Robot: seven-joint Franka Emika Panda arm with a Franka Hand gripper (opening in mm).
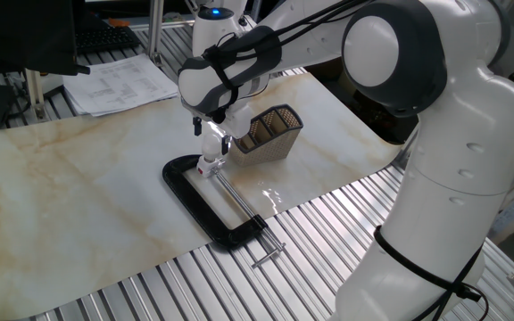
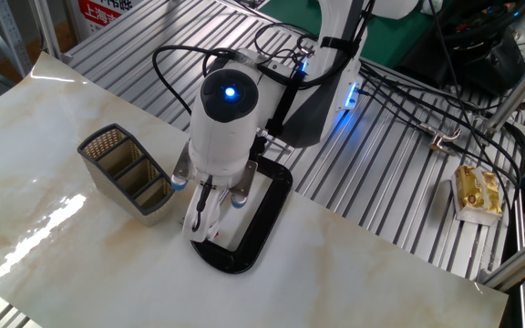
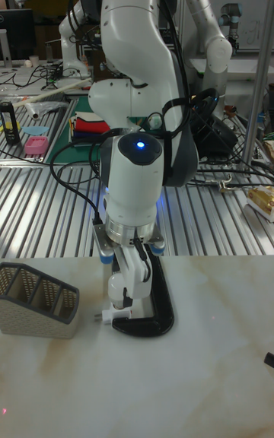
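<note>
A large black C-clamp (image 1: pixel 194 203) lies flat, partly on the marbled sheet and partly over the slatted table, with its steel screw (image 1: pixel 236 195) along one side. My gripper (image 1: pixel 209 160) points down at the clamp's far end. At the fingertips is a small white piece (image 3: pixel 103 316), with what look like metal prongs sticking out to the left in exterior view 3. Whether the fingers are closed on this piece cannot be made out. In exterior view 2 the gripper (image 2: pixel 202 226) covers part of the clamp frame (image 2: pixel 267 214).
Close beside the gripper stands a beige mesh organizer (image 2: pixel 128 178) with several compartments. Papers (image 1: pixel 119 85) lie at the back left in exterior view 1. A gold-and-white block (image 2: pixel 476 194) rests off to the side. Much of the marbled sheet (image 1: pixel 70 214) is bare.
</note>
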